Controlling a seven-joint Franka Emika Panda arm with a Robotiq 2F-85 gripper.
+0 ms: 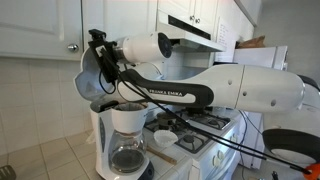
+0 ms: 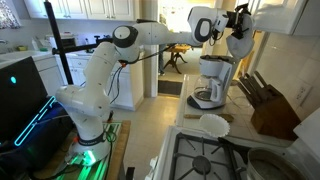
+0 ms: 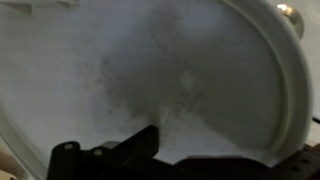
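Observation:
My gripper [image 1: 101, 55] is raised high, beside the upper cabinet and above the coffee maker [image 1: 127, 140]. A pale round dish or lid [image 3: 190, 70] with a raised rim fills most of the wrist view, its surface smudged grey. Dark gripper parts [image 3: 130, 152] cross the lower edge of that view, in front of the disc. The same pale piece [image 2: 240, 43] hangs just under the gripper [image 2: 240, 18] in exterior view 2. How the fingers meet it is hidden, so I cannot tell whether they grip it.
The glass carafe [image 1: 128, 155] sits in the coffee maker. A white paper coffee filter [image 2: 215, 125] rests by the stove [image 2: 205, 155]. A knife block [image 2: 268, 105] and a large pot [image 2: 272, 165] stand along the wall side. Upper cabinets [image 1: 40, 25] are close to the gripper.

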